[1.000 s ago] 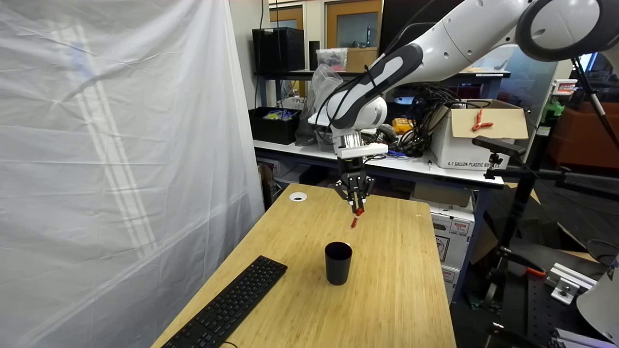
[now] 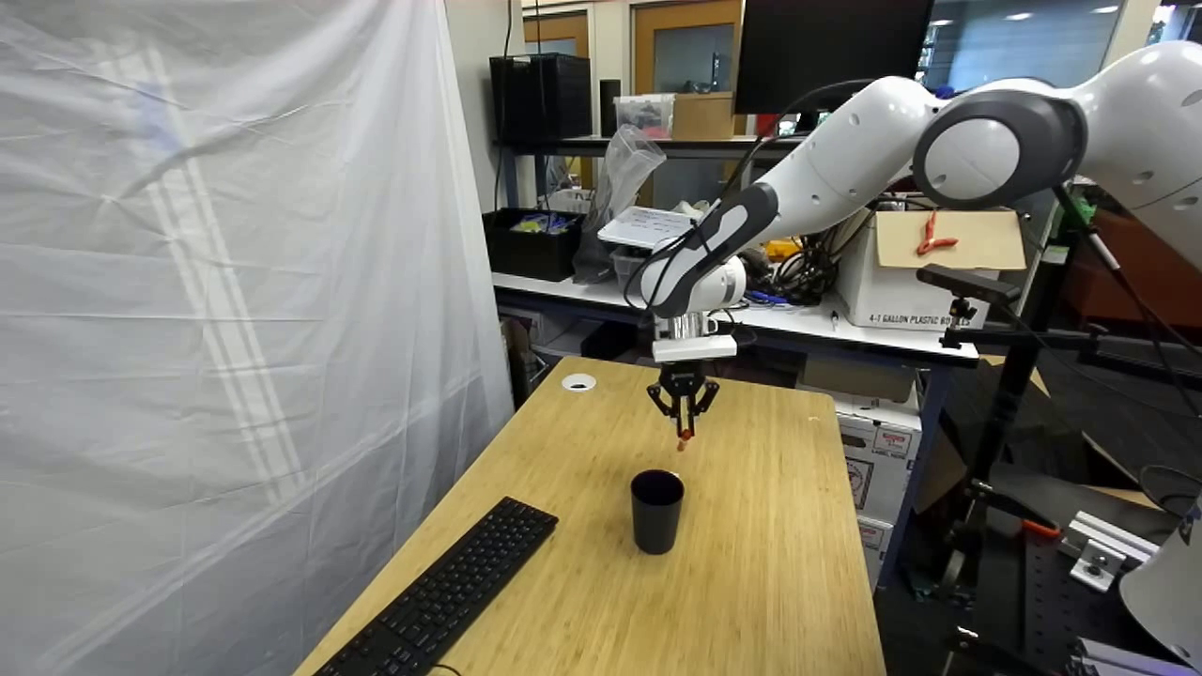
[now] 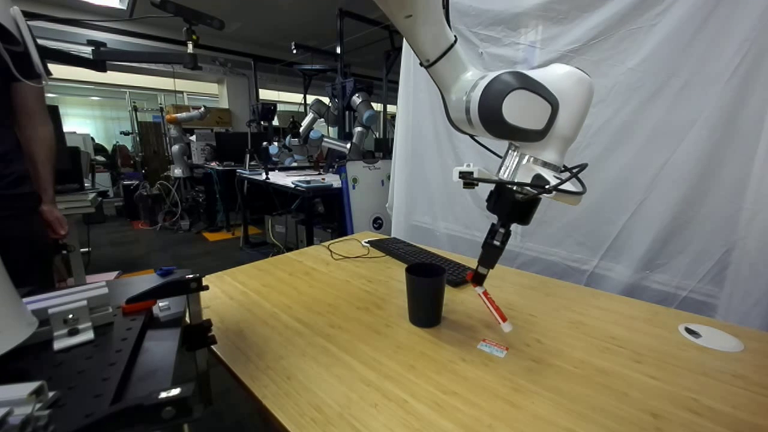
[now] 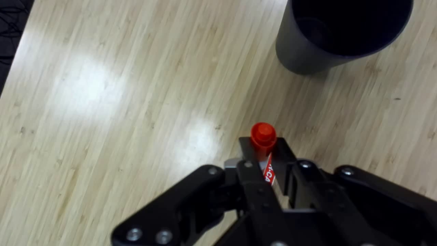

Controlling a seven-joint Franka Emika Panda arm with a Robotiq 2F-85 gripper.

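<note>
My gripper (image 3: 478, 279) is shut on a red-and-white marker (image 3: 492, 305), which hangs tilted below the fingertips with its white end down. From above, the marker's red end (image 4: 263, 134) pokes up between the black fingers. An upright black cup (image 2: 656, 513) stands on the wooden table. The gripper is beyond the cup in exterior view 1, and to the cup's right in exterior view 2. Part of the cup (image 4: 305, 49) shows at the upper right of the wrist view; the visible part of its inside looks empty.
A black keyboard (image 2: 456, 591) lies along the table's curtain side. A small red-and-white label (image 3: 493, 348) lies flat near the cup. A white round plate (image 2: 577, 382) sits at a far corner. Much of the wooden tabletop (image 3: 338, 324) is clear.
The gripper has shifted slightly left and lower in exterior view 1, carrying the marker. The marker's slant there has changed, and the arm's upper links have swung. The cup and keyboard stay put.
</note>
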